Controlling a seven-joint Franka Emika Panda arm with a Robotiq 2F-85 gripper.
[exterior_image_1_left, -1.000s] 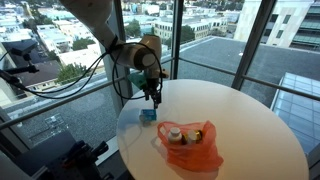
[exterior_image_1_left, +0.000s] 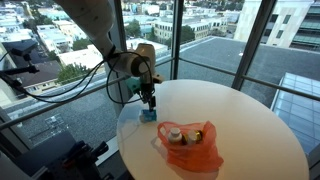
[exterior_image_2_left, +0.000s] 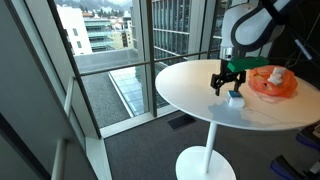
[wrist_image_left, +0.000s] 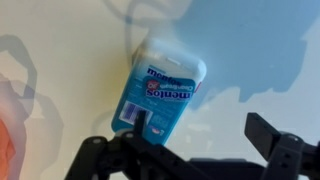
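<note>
A blue Mentos pack with a white lid (wrist_image_left: 162, 88) lies on the white table in the wrist view, its label readable. My gripper is open, one dark finger overlapping the lower end of the pack in that view and the other finger (wrist_image_left: 262, 135) well off to its right. Nothing is held between them. In exterior view 1 the pack (exterior_image_1_left: 148, 116) is near the table's left edge, with the gripper (exterior_image_1_left: 150, 103) just above it. From the second exterior view, the pack (exterior_image_2_left: 235, 99) stands close below the gripper (exterior_image_2_left: 227, 88).
An orange-red plastic bag (exterior_image_1_left: 190, 152) with several small containers in it sits right of the pack. Its edge (wrist_image_left: 8, 145) shows at the left of the wrist view. Most of the round white table (exterior_image_1_left: 250, 120) beyond is bare. Glass walls stand around.
The gripper has come down and slightly left toward the pack. The pack and the bag appear to be in the same places.
</note>
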